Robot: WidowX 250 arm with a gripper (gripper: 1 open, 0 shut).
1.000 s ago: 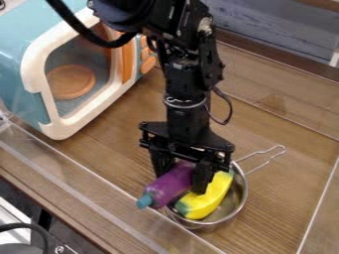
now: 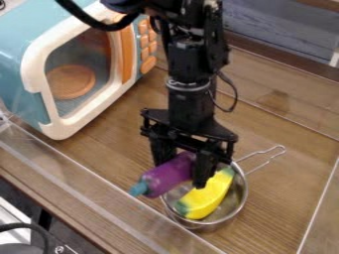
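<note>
My black gripper (image 2: 183, 164) is shut on a purple object with a teal end (image 2: 161, 179), probably a toy eggplant, held tilted over the left rim of a steel strainer-like pot (image 2: 228, 208) with a wire handle. Inside the pot lies a yellow banana with a green tip (image 2: 204, 197), partly behind the gripper's fingers.
A toy microwave (image 2: 54, 109) in light blue and white, with its front open and an orange plate (image 2: 70, 80) inside, stands at the upper left. Bare wooden counter (image 2: 279, 119) spreads to the right. The counter's front edge runs along the lower left.
The gripper and the purple object have risen slightly and shifted a little left. The banana and pot look unmoved.
</note>
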